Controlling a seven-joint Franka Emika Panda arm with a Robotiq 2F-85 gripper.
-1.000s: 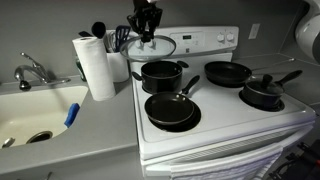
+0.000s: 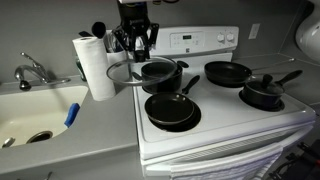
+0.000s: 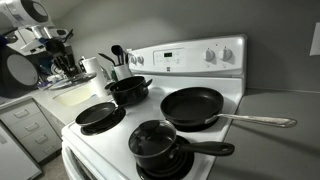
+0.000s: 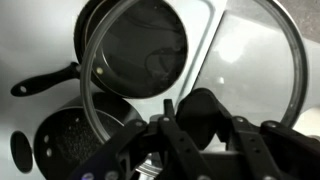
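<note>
A clear glass lid hangs in the air at the stove's left side, near the front frying pan and the black pot. My gripper is above it, shut on its black knob. In the wrist view the wide lid rim spreads below the fingers; the fingertips largely hide the knob's sides. Through the glass shows the front frying pan. The deep black pot stands uncovered on the back left burner, its speckled inside visible from above.
A large frying pan sits on the back right burner, and a lidded saucepan on the front right. A paper towel roll and utensils stand left of the stove. The counter in front of the roll is clear; the sink lies farther left.
The lid, held in my gripper, has moved left and downward from above the black pot, coming nearer the stove's left front. The pans and pot have stayed in place.
</note>
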